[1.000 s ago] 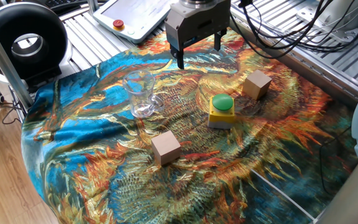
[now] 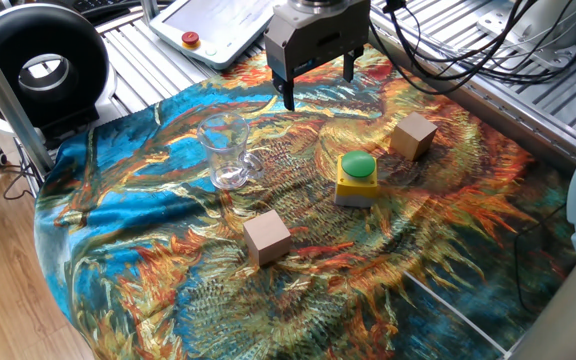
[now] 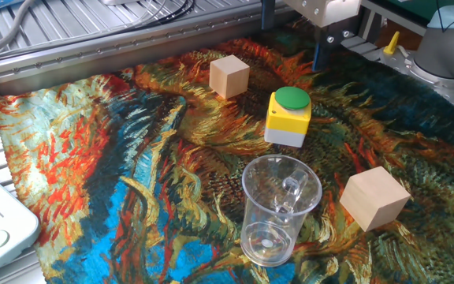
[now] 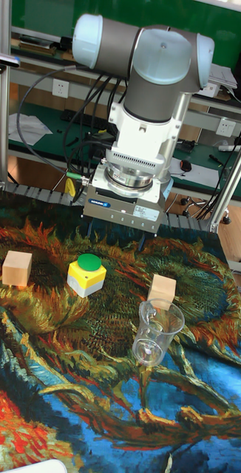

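Note:
My gripper (image 2: 319, 90) hangs above the far part of the cloth, its two fingers wide apart and nothing between them. In exterior view 1, a clear plastic cup with a handle (image 2: 225, 150) stands upright on the left. A yellow and white box with a green button (image 2: 356, 180) sits right of the cup. One wooden cube (image 2: 413, 136) lies behind and to the right of that box; another wooden cube (image 2: 267, 238) lies nearer the front. The gripper touches none of them. In exterior view 3 the cup (image 4: 158, 332) partly overlaps one cube (image 4: 162, 290).
A patterned cloth (image 2: 158, 290) covers the table, with free room at its front and left. A tablet-like panel with a red button (image 2: 213, 28) lies at the back edge. Black cables (image 2: 448, 75) hang right of the gripper, by a metal rail.

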